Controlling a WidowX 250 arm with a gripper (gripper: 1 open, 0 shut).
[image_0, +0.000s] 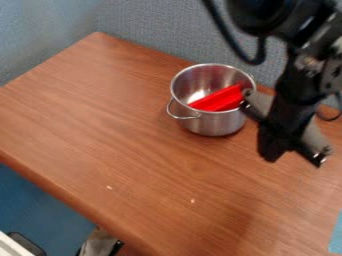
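Observation:
A steel pot with side handles stands at the back of the wooden table, a red elongated object inside it. My black gripper hangs at the pot's right side, angled downward, partly in front of its rim. It looks shut, with nothing visible between its fingers, though the tips are small and dark in this view.
The wooden table is clear to the left and front of the pot. A grey padded wall runs behind it. Some grey and white items sit beyond the table's near-left edge.

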